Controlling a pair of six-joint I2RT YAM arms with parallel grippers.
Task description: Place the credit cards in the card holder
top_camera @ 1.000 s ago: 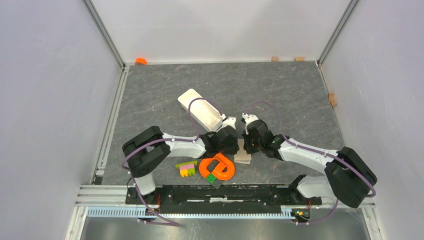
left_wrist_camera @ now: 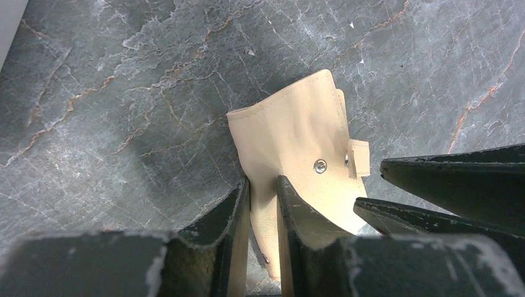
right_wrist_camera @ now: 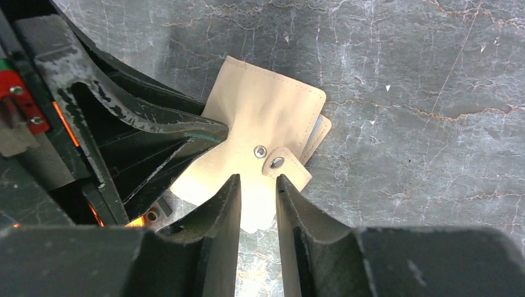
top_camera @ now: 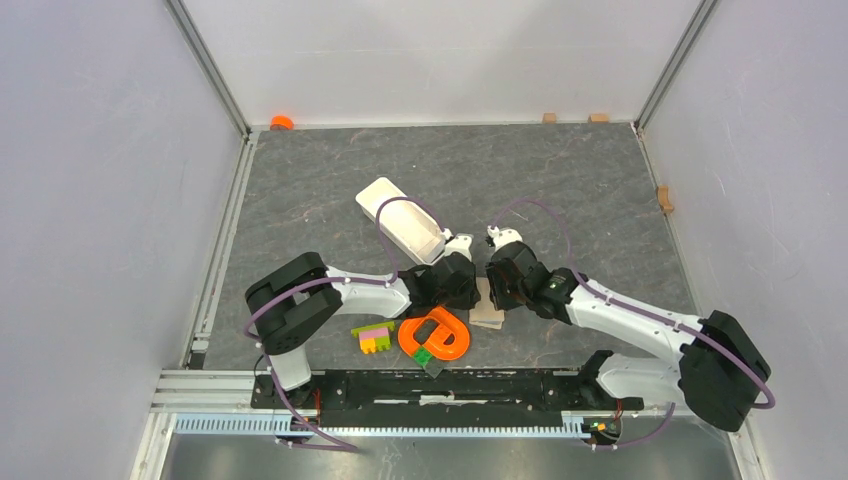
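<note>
The beige card holder (left_wrist_camera: pixel 297 136) lies on the grey table, its snap tab (left_wrist_camera: pixel 359 158) unfastened or loose at one side; I cannot tell which. My left gripper is shut on the holder's edge, which is pinched up between its fingers. Over the other side of the holder (right_wrist_camera: pixel 266 93), my right gripper stands open, with nothing seen gripped. A thin bluish edge, perhaps a card (right_wrist_camera: pixel 316 127), peeks out between the holder's layers. No other card can be made out. From above, both grippers hide much of the holder (top_camera: pixel 487 314).
A white tray (top_camera: pixel 375 193) lies behind the left arm. An orange ring-shaped piece (top_camera: pixel 458 340) and toy blocks (top_camera: pixel 374 340) sit in front of it. The back and right of the table are clear. Both grippers are very close together.
My right arm has shifted slightly to the right. My left arm stays in place at the holder.
</note>
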